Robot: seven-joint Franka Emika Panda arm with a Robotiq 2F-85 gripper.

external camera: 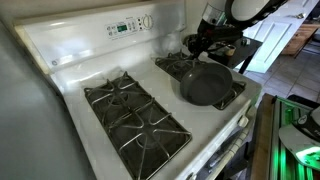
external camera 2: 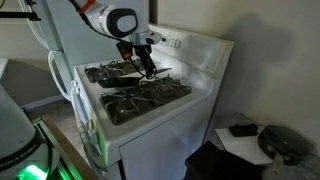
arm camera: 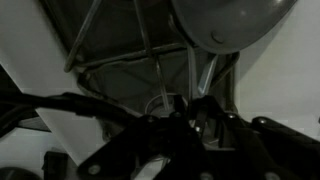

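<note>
A dark frying pan [external camera: 207, 86] is over the rear-right burner area of the white stove in exterior view 1. From the other side, the pan [external camera 2: 120, 81] appears low over the grates, its handle side toward my gripper [external camera 2: 147, 70]. In the wrist view the grey pan [arm camera: 232, 22] fills the upper right, and its thin metal handle [arm camera: 206, 75] runs down between the fingers. My gripper is shut on that handle. Whether the pan touches the grate is hard to tell.
Black burner grates [external camera: 140, 120] on the nearer half of the stove are bare. A control panel [external camera: 125, 27] stands along the back. In exterior view 2, a dark pot [external camera 2: 286, 143] and a white board [external camera 2: 243, 143] lie on the counter at right.
</note>
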